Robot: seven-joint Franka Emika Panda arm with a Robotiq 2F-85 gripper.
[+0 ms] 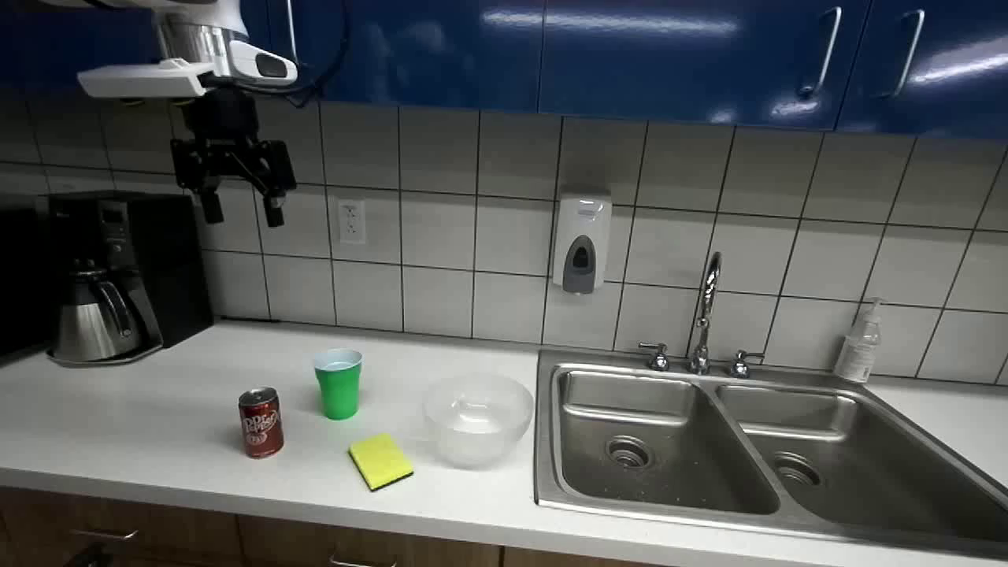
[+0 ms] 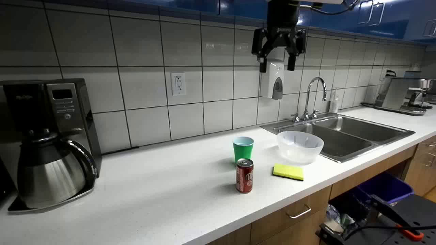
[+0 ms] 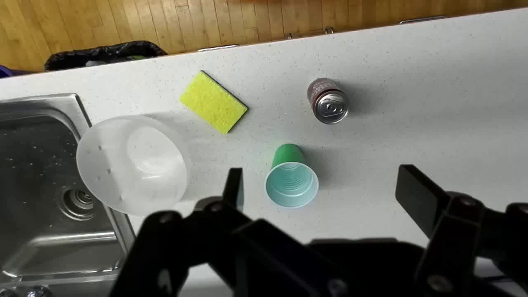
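High over the counter, my gripper (image 1: 244, 217) hangs open with its fingers pointing down and nothing held. From above, in the wrist view, a green cup (image 3: 292, 184) shows upright and looks empty, below the gap between the fingertips. A red Dr Pepper can (image 1: 261, 422) stands upright near the cup, closer to the counter's front edge. Between the can and the clear bowl (image 1: 478, 421) lies a yellow sponge (image 1: 380, 460), flat, its dark side down. The bowl is upright and appears empty, close to the sink's rim.
A double steel sink (image 1: 661, 444) with a faucet (image 1: 704, 312) lies right of the bowl. The coffee maker (image 2: 53, 143) stands at the left. On the wall hangs a soap dispenser (image 1: 580, 244); blue cabinets (image 1: 425, 57) are above. The counter between coffee maker and can is clear.
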